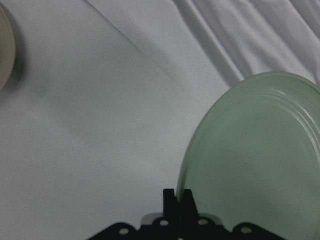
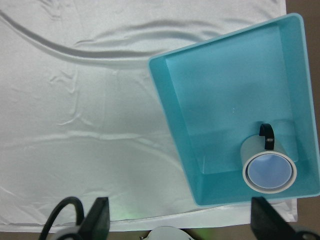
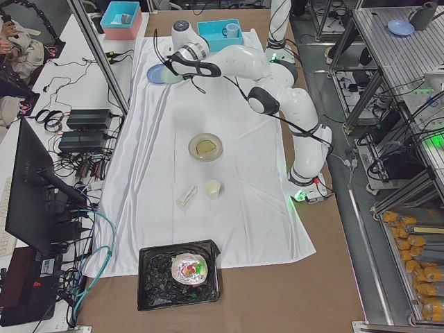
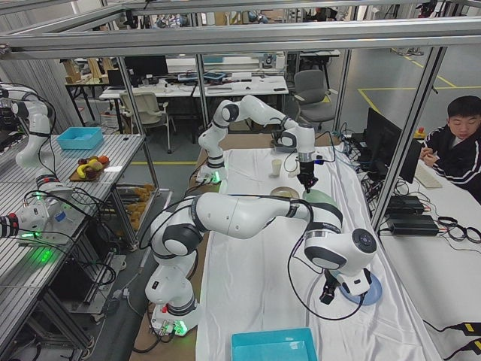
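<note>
A green plate [image 1: 255, 155] hangs from my left gripper, which is shut on its rim; in the camera right view the plate [image 4: 322, 198] is partly behind the other arm. In the camera left view it is near a blue plate [image 3: 154, 73]. My right gripper stands open with nothing between its fingers, over the cloth beside a turquoise bin [image 2: 215, 105] that holds a white mug [image 2: 265, 162] standing upright.
On the white cloth [image 3: 173, 173] are a beige plate [image 3: 215, 151] with a yellowish item, a cup [image 3: 212, 187] and a small clear item [image 3: 186, 196]. A black tray [image 3: 156, 295] with a foil dish sits at the near end.
</note>
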